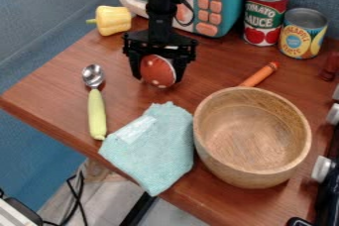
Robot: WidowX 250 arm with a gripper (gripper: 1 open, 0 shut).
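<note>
My black gripper (159,52) hangs over the middle back of the wooden table, with an orange-red round object (158,70) with a white mark between its fingers, low near the tabletop; whether it touches the table is hard to tell. In front of it lie a scoop with a pale yellow handle (97,113) and a light blue cloth (146,149). A wooden bowl (252,166) stands to the right.
A teal toy microwave (215,17), a tomato sauce can (264,17), another can (302,34) and a yellow object (111,20) line the back. An orange stick (259,74) lies behind the bowl; dark bottles edge the right. The left table area is fairly clear.
</note>
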